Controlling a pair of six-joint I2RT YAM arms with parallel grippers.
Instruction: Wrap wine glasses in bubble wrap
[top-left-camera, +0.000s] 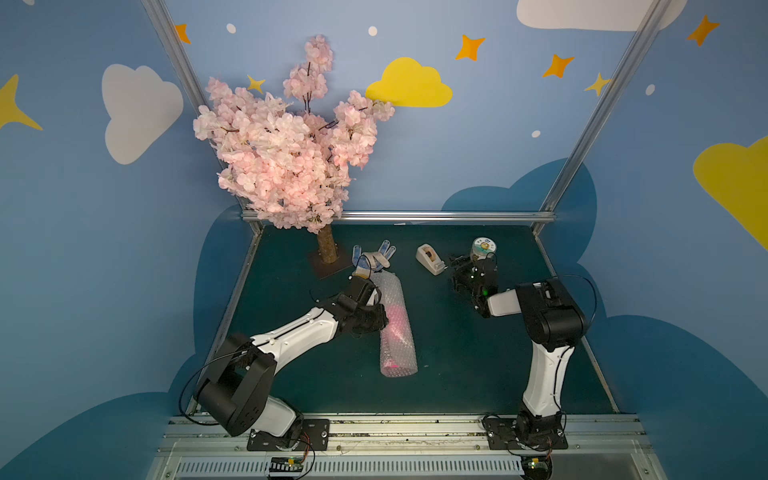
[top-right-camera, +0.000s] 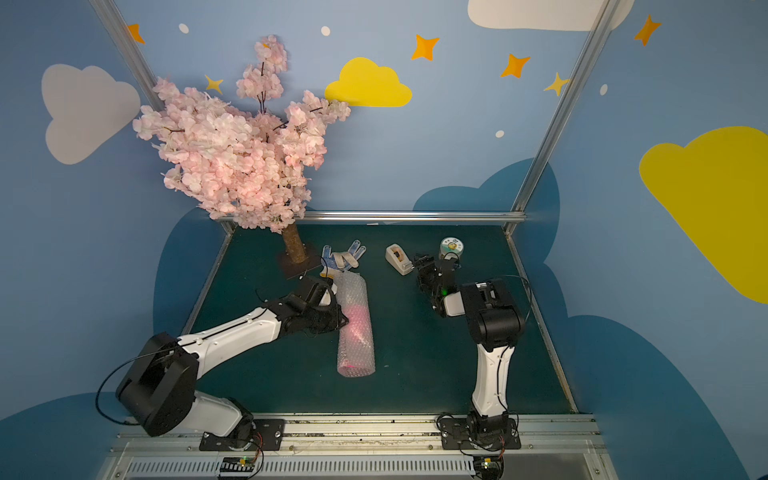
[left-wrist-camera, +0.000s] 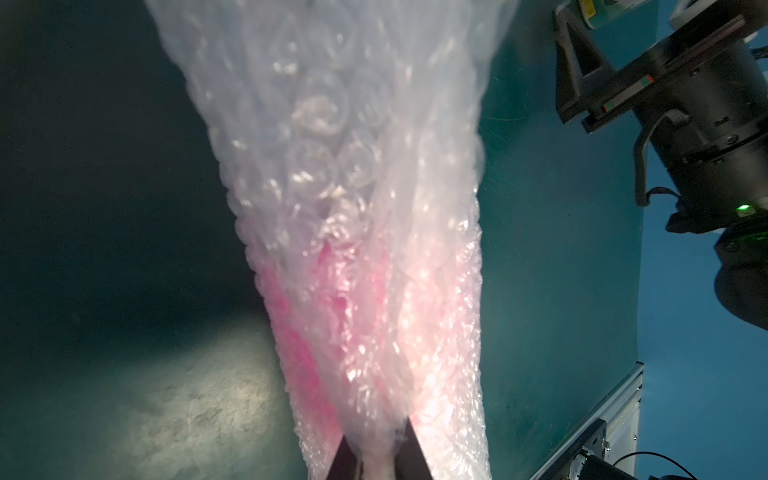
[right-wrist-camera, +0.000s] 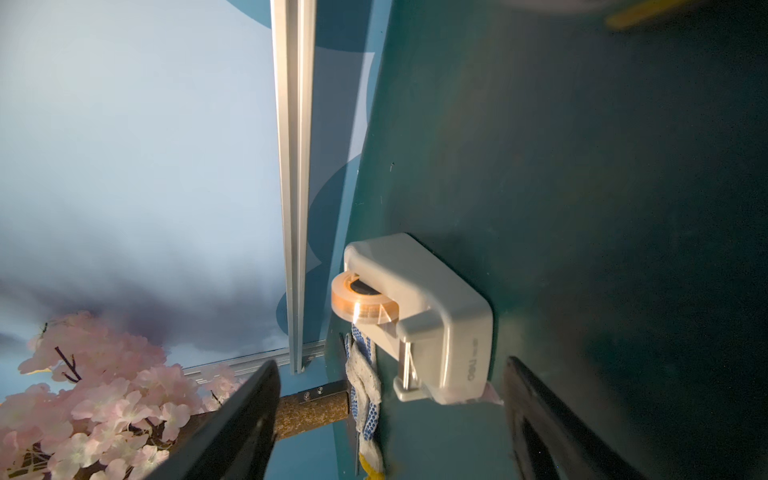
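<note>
A long bubble-wrap roll (top-left-camera: 397, 340) lies on the dark green table, with something pink showing through its middle; the glass itself cannot be made out. My left gripper is shut on a fold of the wrap (left-wrist-camera: 344, 184) along the roll's left side. The white tape dispenser (top-left-camera: 430, 258) stands at the back, its roll of tape (right-wrist-camera: 364, 302) visible in the right wrist view. Open and empty, my right gripper faces the dispenser (right-wrist-camera: 460, 336) from its right side. A short pale strip (right-wrist-camera: 489, 393) sticks out at the dispenser's near end.
Behind the roll lies a pair of gloves (top-left-camera: 374, 258), beside the blossom tree's trunk (top-left-camera: 326, 244). A round container with a printed lid (top-left-camera: 483, 247) stands just behind the right gripper. The table between the roll and the right arm is clear.
</note>
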